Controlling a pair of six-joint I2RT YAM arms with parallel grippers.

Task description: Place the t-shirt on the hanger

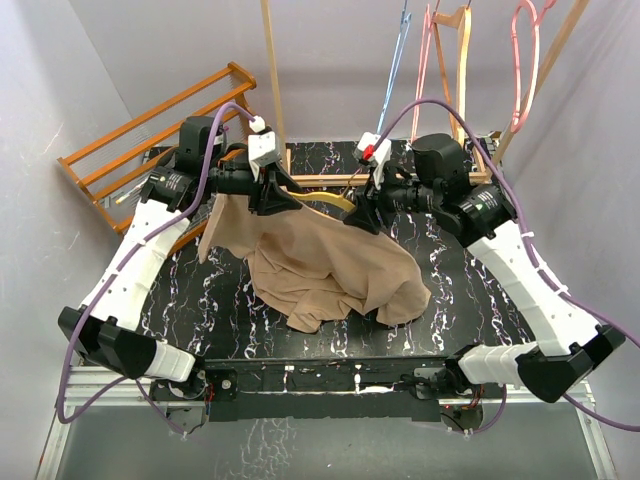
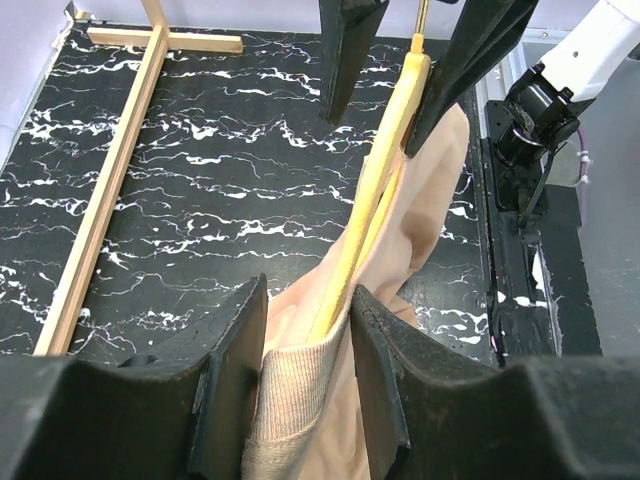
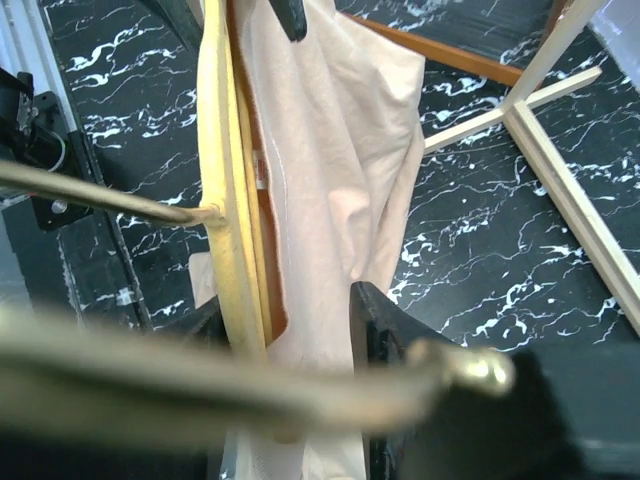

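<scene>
A tan t-shirt (image 1: 330, 270) hangs between both grippers and drapes onto the black table. A yellow hanger (image 1: 320, 197) runs between them, partly inside the shirt's opening; its metal hook (image 3: 120, 200) shows in the right wrist view. My left gripper has the shirt's edge and hanger end between its fingers, close around them. My right gripper (image 1: 365, 210) is at the hanger's other end; in the right wrist view the shirt and hanger (image 3: 230, 250) lie between its fingers, whose grip is hard to tell.
A wooden rack (image 1: 160, 127) leans at the back left. A wooden stand with beam (image 3: 570, 200) stands behind the shirt. Several coloured hangers (image 1: 462, 50) hang at the back right. Dark marble table (image 2: 200, 220) shows around the shirt.
</scene>
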